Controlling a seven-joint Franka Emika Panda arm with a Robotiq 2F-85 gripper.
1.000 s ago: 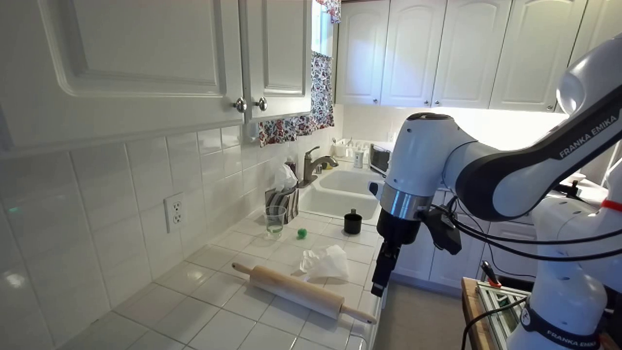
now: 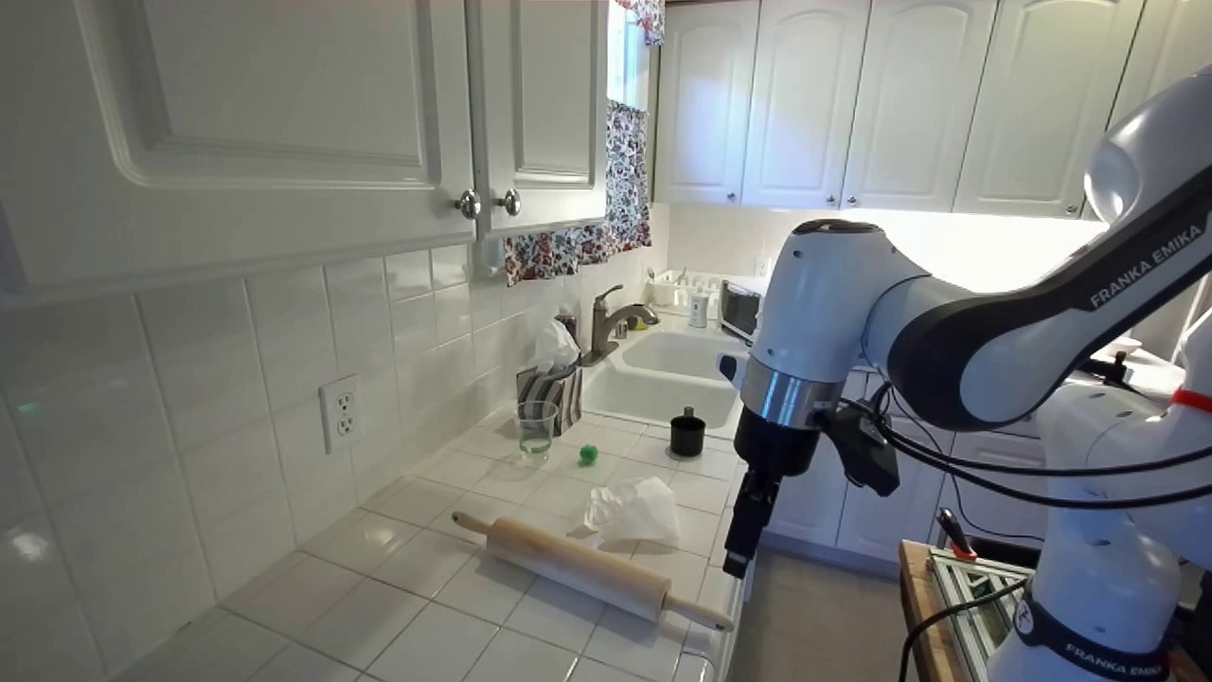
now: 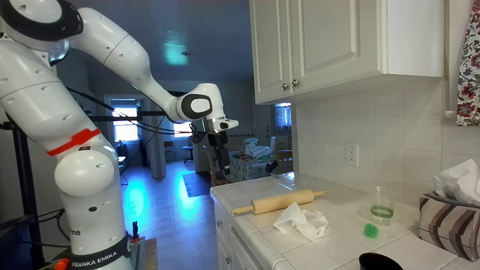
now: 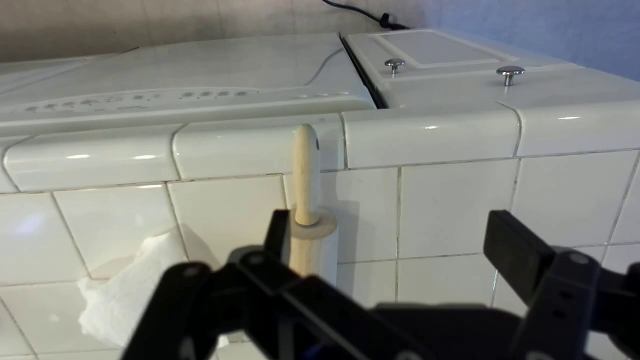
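Note:
My gripper is open, its two dark fingers wide apart with bare tile and one end of a rolling pin seen between them. It hangs above the counter's front edge, apart from everything on the counter. A wooden rolling pin [image 2: 577,568] lies on the white tiles, one handle reaching over the front edge; in the wrist view the rolling pin [image 4: 313,251] shows beside the left finger, its far part hidden. A crumpled white tissue [image 3: 302,222] rests near the pin. Beyond it are a small green spiky ball [image 3: 371,230], a clear cup [image 2: 536,432] and a black cup [image 2: 687,434].
A striped tissue box [image 3: 450,225] stands by the wall, and the double sink [image 2: 665,392] with its faucet [image 2: 605,330] is past it. Upper cabinets [image 2: 273,125] overhang the counter. Bare tiles lie on the wall side of the rolling pin.

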